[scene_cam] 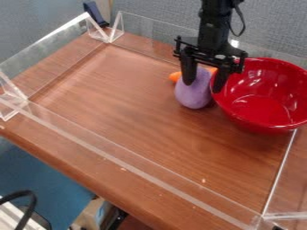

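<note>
My black gripper [203,67] hangs from the top of the view over a purple eggplant-like object [193,92], its two fingers lowered on either side of that object's upper part. An orange carrot-like object [177,75] lies behind the purple one, partly hidden. A large red bowl [264,106] sits right beside them on the right. Whether the fingers touch the purple object is not clear.
The wooden tray floor [108,135] has clear low walls and is bare on the left and front. A grey textured wall stands behind. Some items lie outside the tray at lower left.
</note>
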